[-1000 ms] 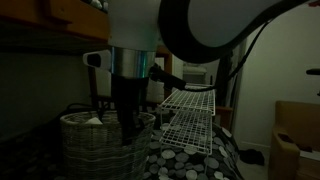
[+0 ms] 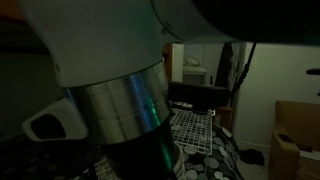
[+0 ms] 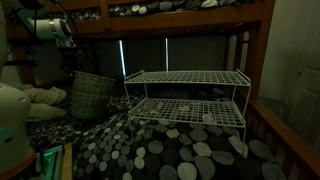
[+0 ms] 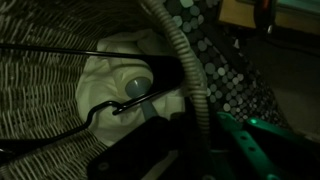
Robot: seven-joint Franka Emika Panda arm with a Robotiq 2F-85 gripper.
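A woven basket [image 3: 90, 97] stands at the left in exterior view 2. In the wrist view its pale rim [image 4: 188, 57] runs down between the dark fingers of my gripper, which is shut on it. One finger lies on the inner side of the wall, the other outside. Inside the basket are a white cloth [image 4: 100, 85], a pale round-ended item [image 4: 133, 82] and a black hanger [image 4: 50, 133]. My arm [image 2: 110, 85] fills much of exterior view 1 and hides the basket there.
A white two-level wire rack [image 3: 188, 77] stands to the right of the basket on a dark, dotted cover [image 3: 150, 150]. A wooden rail [image 3: 285, 140] borders the right side. In exterior view 1 a tan chair [image 2: 295, 140] is at far right.
In exterior view 1 my arm has come down and much nearer the camera. The basket, visible below the gripper before, is now covered by the arm.
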